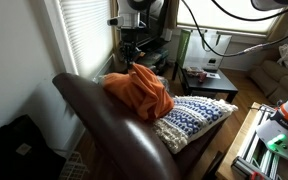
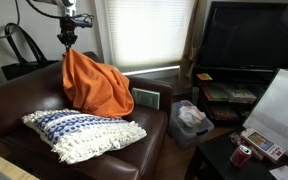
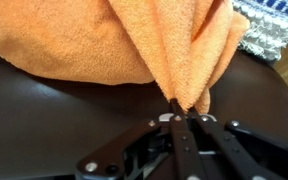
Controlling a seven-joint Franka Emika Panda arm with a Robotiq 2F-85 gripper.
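An orange blanket (image 1: 144, 92) is draped over the dark brown leather couch (image 2: 159, 122), one corner raised into a peak. At that peak my gripper (image 2: 70, 48) is shut on the cloth. From the wrist view, folds of the orange blanket (image 3: 169, 45) gather to a point between the fingertips of the gripper. Lower parts of the blanket still rest on the couch. Beside it, a blue and white woven pillow (image 2: 79, 132) with a fringed edge lies on the seat.
Against the couch's far arm stands a green-framed board (image 2: 146, 98). A dark table (image 2: 224, 165) carries a red can (image 2: 242, 155). A storage bin (image 2: 189, 122) sits on the floor near the TV (image 2: 249, 45). Window blinds (image 2: 139, 35) are behind the couch.
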